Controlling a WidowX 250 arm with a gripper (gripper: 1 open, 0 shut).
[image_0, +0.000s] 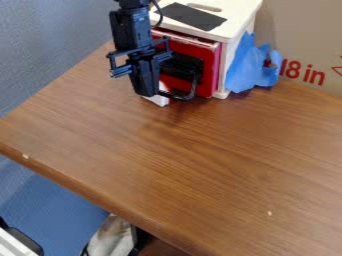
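A black robot gripper (144, 83) hangs pointing down in front of a small white toy appliance (223, 80) with a red front (203, 48) and a dark window with a black handle. The gripper is at the left side of that front, near a small white piece (159, 98) on the wooden table (174, 180). Its fingers are too dark and small to tell open from shut.
Blue crumpled material (251, 66) is against the appliance's right side, before a cardboard panel (303, 45) with red print. The front and right of the table are clear. The table's left edge borders a blue floor.
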